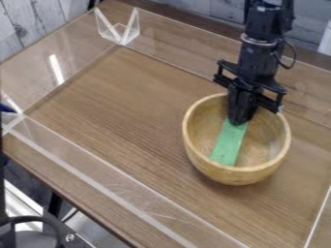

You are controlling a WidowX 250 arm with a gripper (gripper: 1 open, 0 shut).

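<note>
A wooden bowl (pixel 264 163) sits on the right half of the table. A green elongated object (pixel 227 145) lies inside it, its upper end under the black gripper (pixel 243 105). The gripper hangs over the back rim of the bowl and reaches down into it. Its fingertips are dark and overlap the green object, so whether they are open or shut on it is unclear.
A clear plastic holder (pixel 116 29) stands at the back left. Dark equipment (pixel 29 232) is at the front left corner, off the wooden surface. The middle and left of the table are clear.
</note>
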